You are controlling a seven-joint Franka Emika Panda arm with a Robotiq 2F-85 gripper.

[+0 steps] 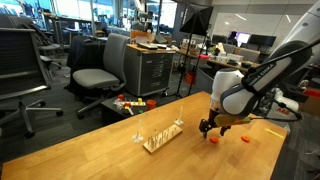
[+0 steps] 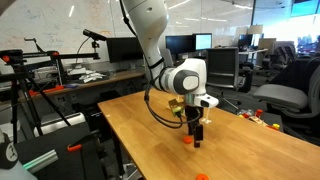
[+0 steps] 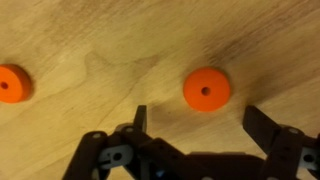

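An orange disc with a small centre hole [image 3: 207,89] lies flat on the wooden table, between and just ahead of my fingertips in the wrist view. My gripper stands open above it, its two fingers wide apart and holding nothing. A second orange disc [image 3: 13,84] is at the left edge of that view. In exterior view 1 the gripper [image 1: 208,132] hovers low over the table beside one disc [image 1: 214,140], with another disc [image 1: 245,138] farther right. Exterior view 2 shows a disc [image 2: 202,177] at the front edge of the picture.
A wooden block with a row of upright pegs [image 1: 162,138] stands on the table left of the gripper. Small coloured items, including a red one [image 1: 151,104], sit near the far edge. The table's left part [image 1: 70,160] is otherwise bare.
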